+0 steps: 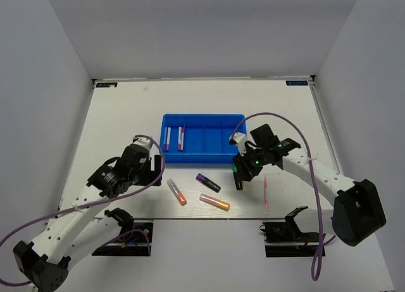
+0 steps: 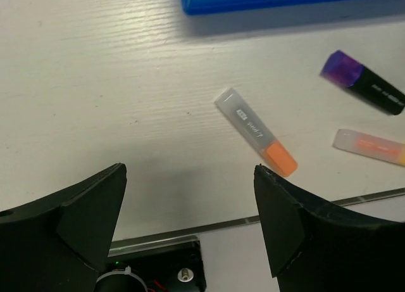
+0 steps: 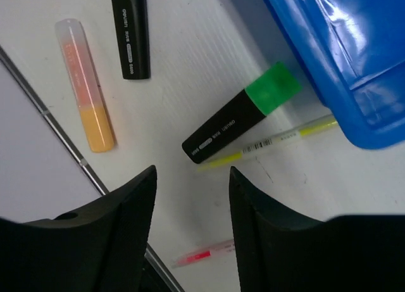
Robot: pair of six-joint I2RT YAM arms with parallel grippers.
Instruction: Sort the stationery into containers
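Pens lie in the left compartment of the blue box [image 1: 202, 158]. My right gripper is part open, close to the green-capped black marker [image 3: 229, 122] and a thin yellow pen [image 3: 272, 142]; its fingers hold nothing. A red pen [image 1: 266, 195] lies to its right, partly behind a finger in the right wrist view. My left gripper stands open and empty, left of the orange-tipped highlighter [image 2: 256, 132]. Between the arms lie a purple-capped marker [image 1: 208, 182] and a yellow-ended, clear-capped highlighter [image 1: 214, 202].
The box's middle and right compartments look empty. Bare table [image 1: 278, 95] stretches behind it and to both sides. The table's front edge [image 1: 190, 218] runs just below the loose markers.
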